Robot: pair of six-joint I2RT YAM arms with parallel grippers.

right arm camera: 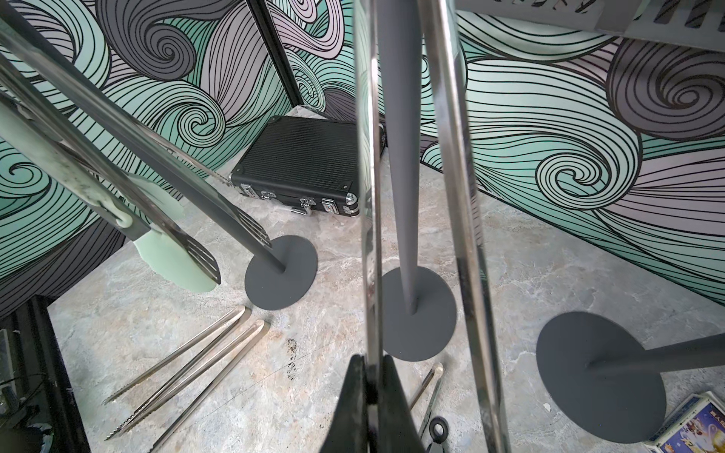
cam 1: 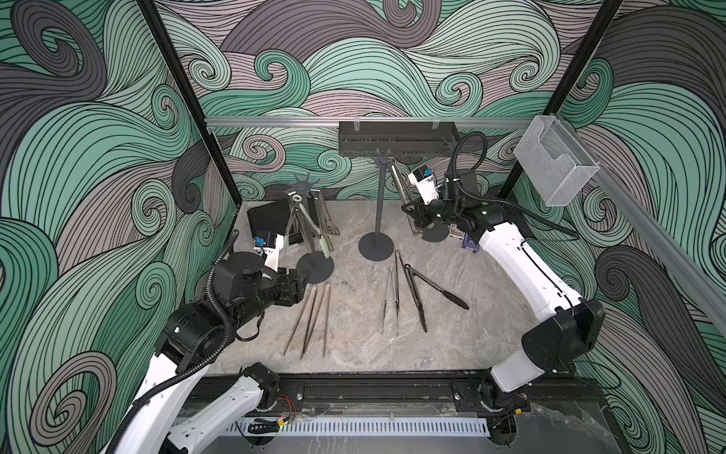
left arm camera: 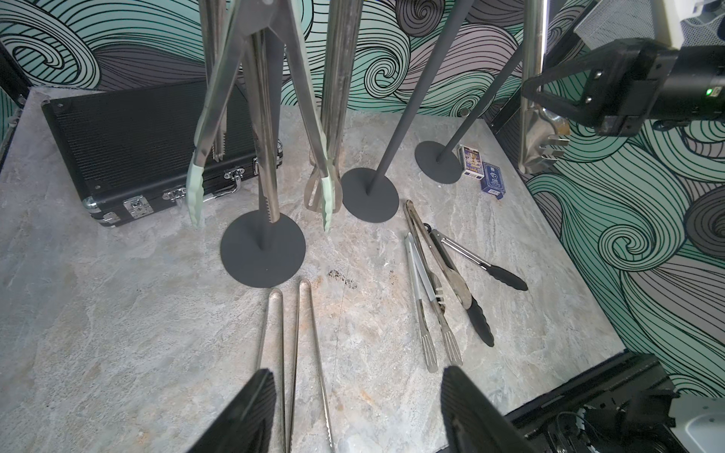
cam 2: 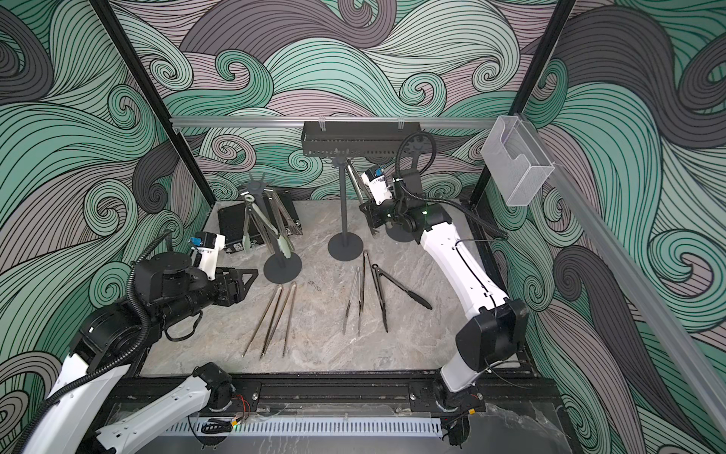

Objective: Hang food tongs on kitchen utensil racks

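In the right wrist view, my right gripper is shut on one thin arm of a pair of metal tongs; the other arm runs free to the right. Those tongs hang steeply, their top close beside the head of the middle rack. Whether the top touches a hook, I cannot tell. My left gripper is open and empty, over the near left of the table. On the left rack hang several tongs, one with pale green tips.
Thin metal tongs lie front left; more tongs, one with black grips, lie right of centre. A black case stands back left. The right rack and card boxes are back right. The front table strip is otherwise clear.
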